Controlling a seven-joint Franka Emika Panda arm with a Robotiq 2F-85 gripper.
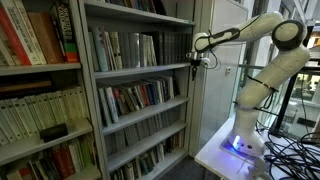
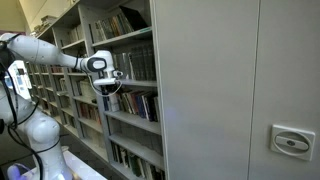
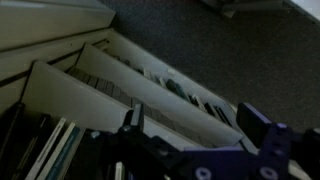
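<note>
My gripper (image 1: 192, 67) reaches out from the arm toward the right end of the tall bookshelf (image 1: 139, 71), at about the height of an upper shelf. In the second exterior view the gripper (image 2: 106, 88) appears in front of the shelving. The wrist view looks down past its two dark fingers, one at lower left and one fingertip (image 3: 252, 124) at right, set wide apart. Nothing shows between them. Below, rows of books (image 3: 60, 150) stand on the shelves, with the dark floor (image 3: 200, 40) beyond. The wrist picture is dim.
A large pale panel (image 2: 230, 90) stands to the right of the shelves. The arm's base rests on a white table (image 1: 222, 158), with loose black cables (image 1: 290, 158) beside it. Open floor lies before the shelves.
</note>
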